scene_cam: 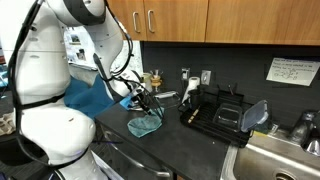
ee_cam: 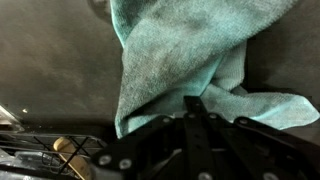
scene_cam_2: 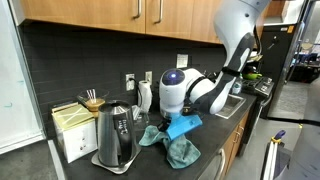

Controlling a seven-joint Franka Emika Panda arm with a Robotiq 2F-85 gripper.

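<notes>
A teal towel (ee_cam: 185,45) lies crumpled on the dark counter, its folds running toward my fingertips in the wrist view. My gripper is shut and points down at the cloth. Whether a thin fold is caught between the fingertips cannot be made out. From the first exterior side, the towel (scene_cam: 145,123) is spread below the arm's end. The other exterior view has the towel (scene_cam_2: 183,152) under and beside the white arm, near the counter's front edge.
A black dish rack (scene_cam: 218,118) stands right of the towel, with the sink (scene_cam: 255,165) beyond. A kettle (scene_cam_2: 117,133) and a white box (scene_cam_2: 75,132) with a tan top are on the other side. In the wrist view, a wire rack (ee_cam: 40,150) is close by. Counter in front of the rack is bare.
</notes>
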